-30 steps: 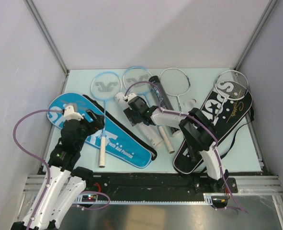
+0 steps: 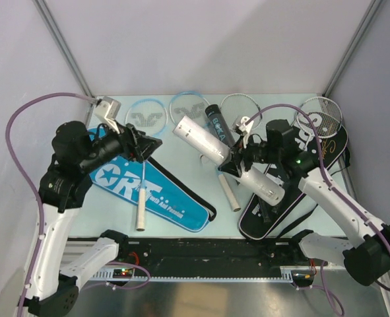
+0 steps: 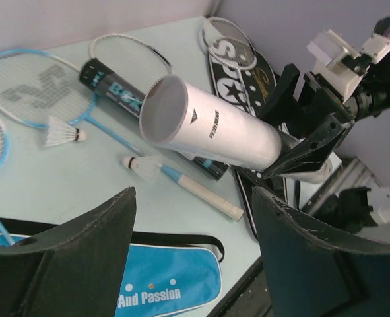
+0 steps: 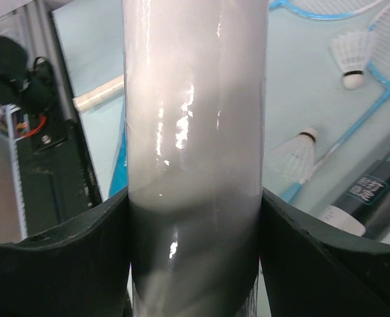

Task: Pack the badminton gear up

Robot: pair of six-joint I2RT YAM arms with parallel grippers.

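Observation:
My right gripper (image 2: pixel 237 158) is shut on a long white shuttlecock tube (image 2: pixel 201 140), held tilted above the table; it fills the middle of the right wrist view (image 4: pixel 195 99). My left gripper (image 2: pixel 142 145) hangs over the blue racket bag (image 2: pixel 168 198), its fingers apart with nothing seen between them. A dark tube (image 3: pixel 115 89) lies behind the white one. Loose shuttlecocks (image 3: pixel 63 133) lie among blue rackets (image 3: pixel 39 86). A black bag (image 2: pixel 260 218) lies on the right with a racket (image 2: pixel 320 109) on it.
The table (image 2: pixel 109 224) has a front rail along its near edge, with side walls and a back wall around it. Little bare surface shows between bags, rackets and tubes.
My right gripper has lifted the white tube from the table and moved it right, toward the black bag. My left arm has risen and moved slightly right.

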